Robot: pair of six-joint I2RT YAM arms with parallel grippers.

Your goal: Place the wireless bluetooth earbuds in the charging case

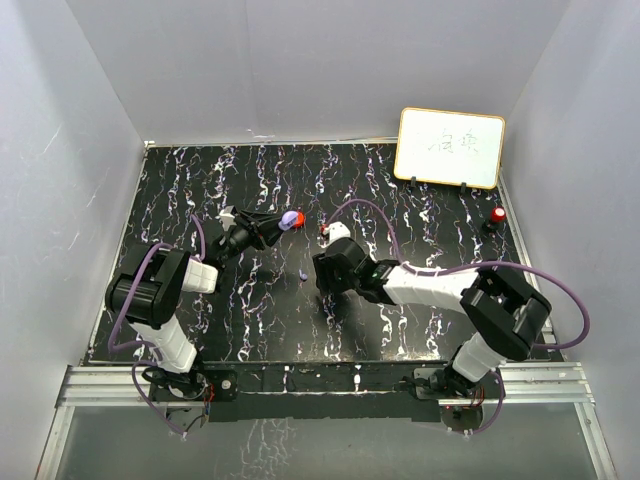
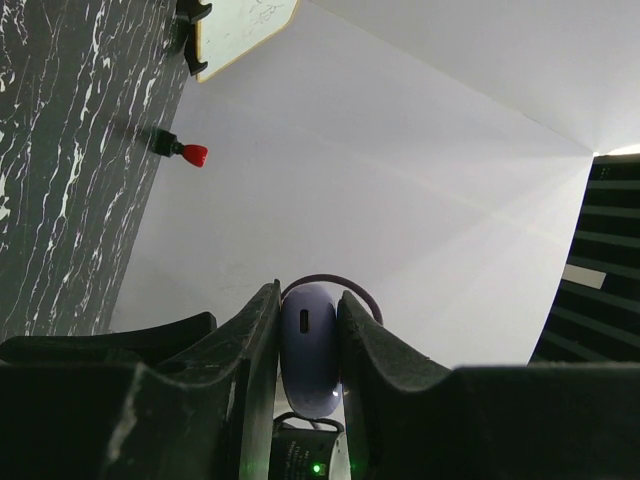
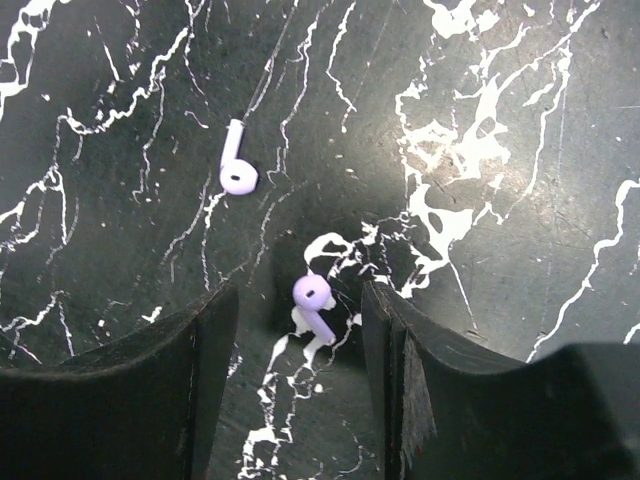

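In the left wrist view a lavender charging case (image 2: 311,350) is clamped between the fingers of my left gripper; it also shows at that gripper's tip in the top view, raised off the table as far as I can tell. Two lavender earbuds rest on the dark marble table. One earbud (image 3: 313,305) appears between the spread fingers of my right gripper, which points down over it and touches nothing. The other earbud (image 3: 236,165) lies up and to the left, outside the fingers. From above, the right gripper (image 1: 325,285) hides the nearer earbud.
Toward the back right stands a whiteboard (image 1: 449,147) with a yellow frame. A dark bottle with a red cap (image 1: 495,216) is by the right wall. Table space in front of both arms is clear.
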